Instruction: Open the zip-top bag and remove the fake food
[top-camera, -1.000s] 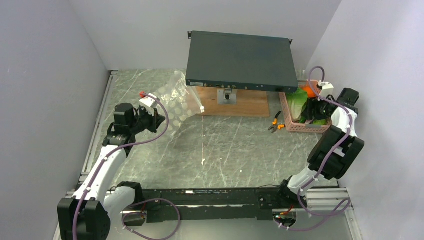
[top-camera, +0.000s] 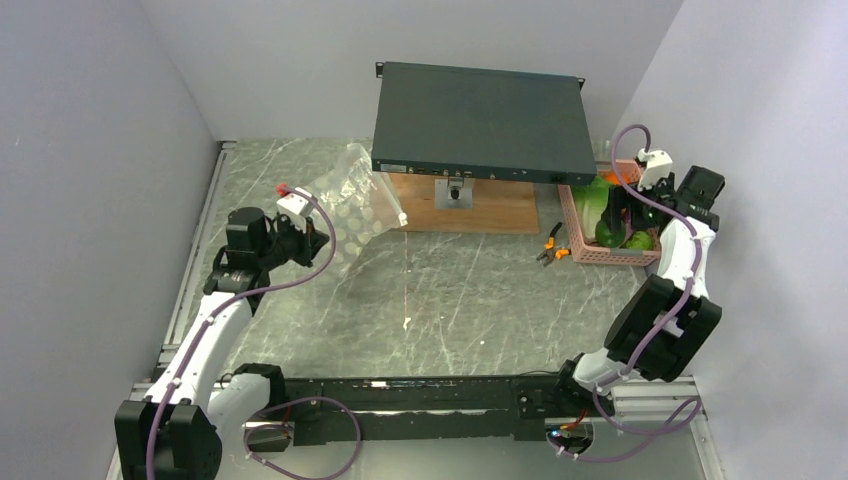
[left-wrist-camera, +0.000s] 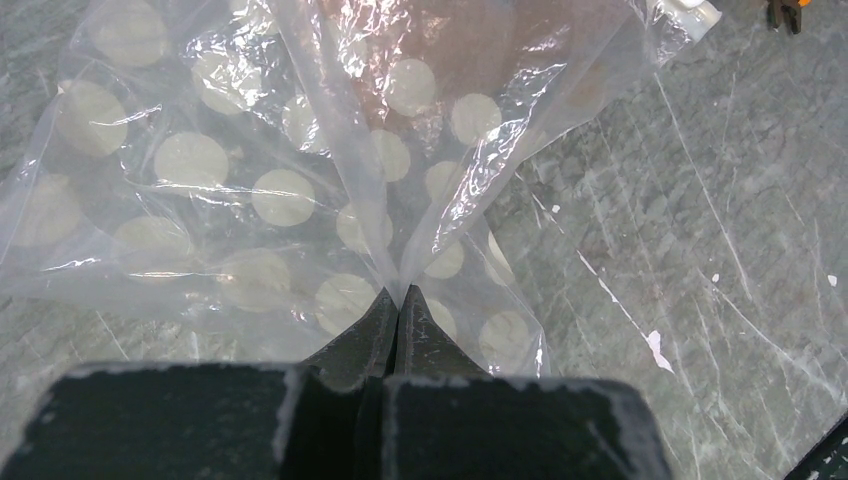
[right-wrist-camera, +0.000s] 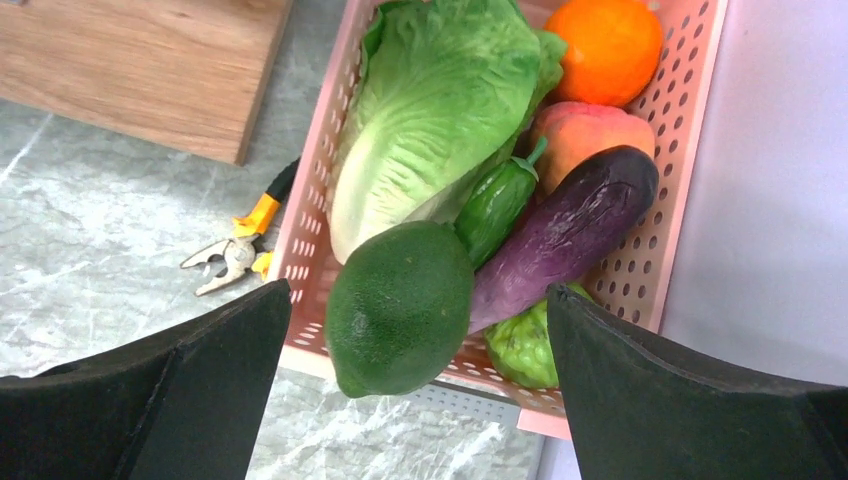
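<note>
In the left wrist view my left gripper is shut on the clear zip top bag (left-wrist-camera: 235, 190), pinching its film into folds. The bag looks crumpled, with pale round spots showing through it; its white slider (top-camera: 403, 219) sits at the right corner. A dark green avocado-like fake fruit (right-wrist-camera: 402, 308) rests at the near side of the pink basket (right-wrist-camera: 305, 235), beside a green pepper (right-wrist-camera: 497, 208), an eggplant (right-wrist-camera: 570, 235), a lettuce (right-wrist-camera: 430, 125), a peach (right-wrist-camera: 590, 140) and an orange (right-wrist-camera: 606, 48). Above it my right gripper is open, its fingers clear of the fruit.
Orange-handled pliers (top-camera: 552, 246) lie just left of the basket. A dark flat box (top-camera: 485, 120) overhangs a wooden board (top-camera: 510, 207) at the back centre. The side wall (top-camera: 770, 250) is close to the right arm. Open counter (top-camera: 450, 310) fills the middle and front.
The green fruit now shows in the basket. That gripper has backed up and away. The left arm and bag stay still.
</note>
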